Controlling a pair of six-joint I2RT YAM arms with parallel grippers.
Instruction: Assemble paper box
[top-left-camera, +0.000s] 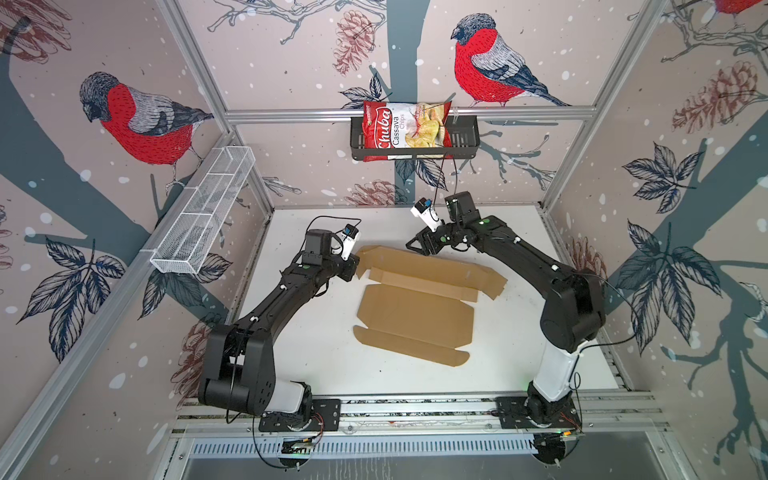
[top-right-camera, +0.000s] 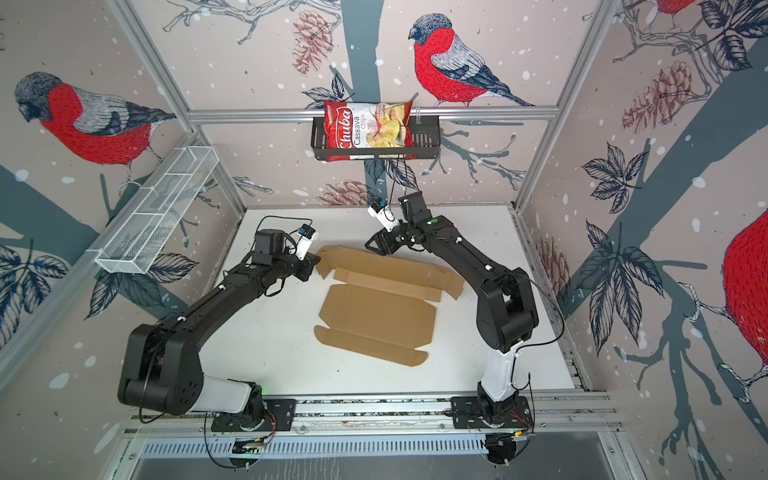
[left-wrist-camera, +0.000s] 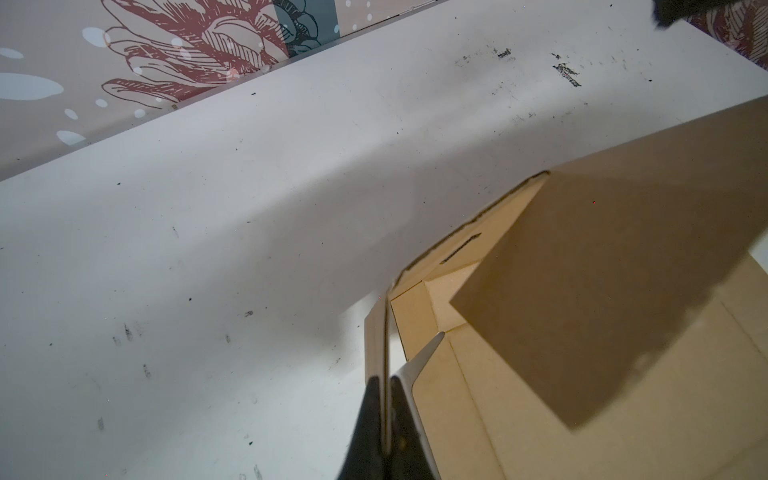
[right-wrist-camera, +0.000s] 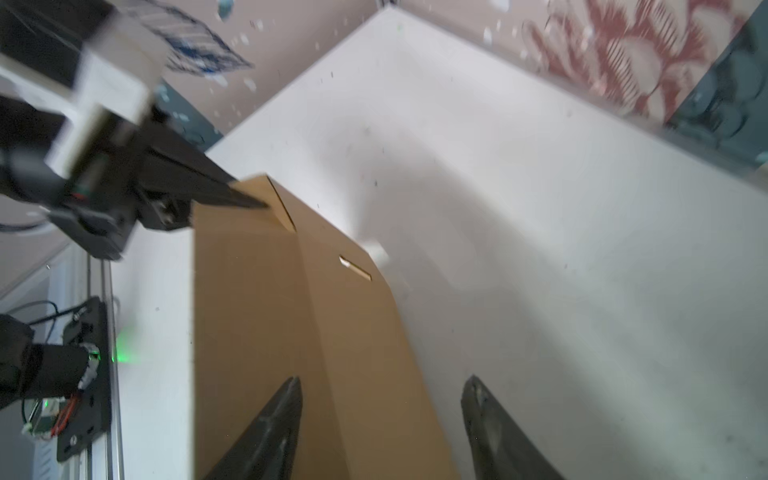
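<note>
The partly folded cardboard box (top-left-camera: 416, 313) lies mid-table, its bottom flat, with a long loose flap (top-left-camera: 412, 345) along the near side. Its back wall (top-left-camera: 424, 268) is raised, and the end flaps at both sides are bent. At the left end my left gripper is shut on a thin end flap (left-wrist-camera: 373, 340), whose edge runs between the fingers. My right gripper stands open above the back wall, near its left half; cardboard shows below and between the fingers, with no grip on it. The right wrist view is blurred.
A dark shelf basket (top-left-camera: 472, 137) with a chips bag (top-left-camera: 406, 129) hangs on the back wall, above the right gripper. At left is a white wire basket (top-left-camera: 204, 209). The white table is free around the cardboard.
</note>
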